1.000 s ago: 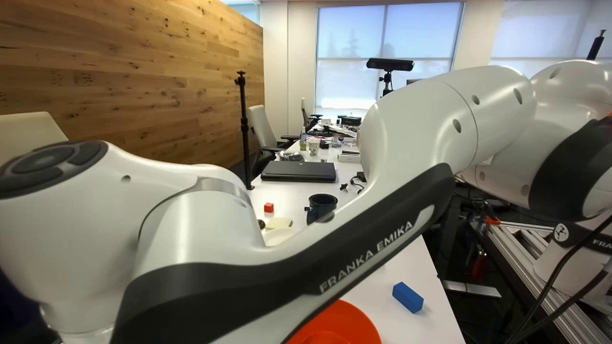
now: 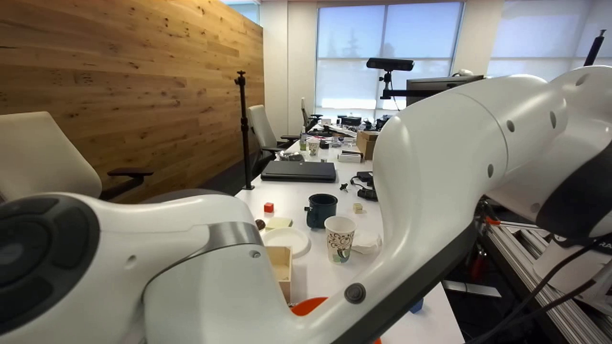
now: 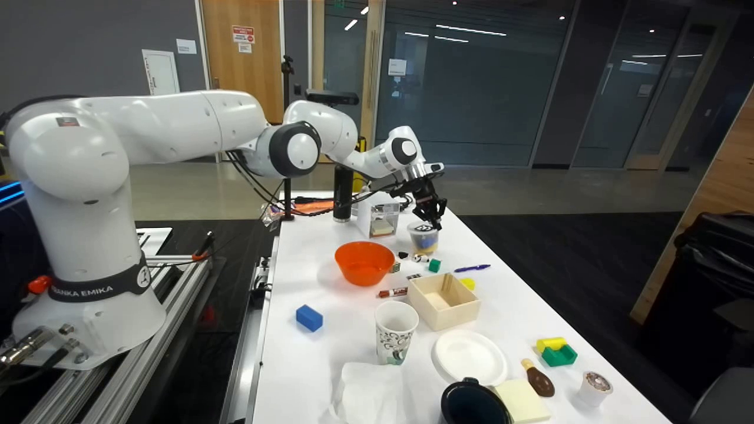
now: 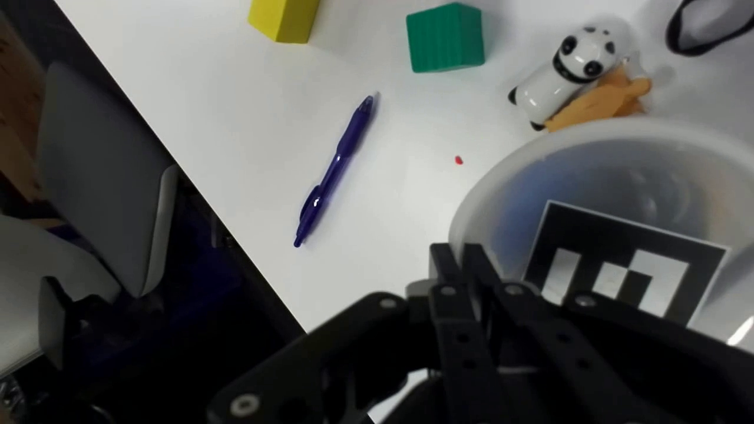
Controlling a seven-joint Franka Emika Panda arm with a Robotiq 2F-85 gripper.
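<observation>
A translucent round tub point(image 3: 424, 240) with blue and yellow showing through its side stands at the far end of the table. On its top is a black-and-white square marker point(image 4: 622, 265), seen in the wrist view. My gripper points down at the tub's near rim point(image 4: 459, 219), its fingertips closed together there. They appear shut on that thin edge, though the contact itself is partly hidden by the fingers. In exterior view 2 the gripper point(image 3: 438, 225) is at the tub's right side. Whether the tub is lifted at all, I cannot tell.
Beside the tub lie a panda figure point(image 4: 565, 70), a green block point(image 4: 445, 36), a purple pen point(image 4: 334, 172) and a yellow block point(image 4: 286, 17). Nearer are an orange bowl point(image 3: 364, 262), a wooden box point(image 3: 445, 321) and a paper cup point(image 3: 393, 332). The table edge runs close by.
In exterior view 1 the arm has shifted and turned. The paper cup and wooden box now show, while the blue block and orange bowl are mostly covered.
</observation>
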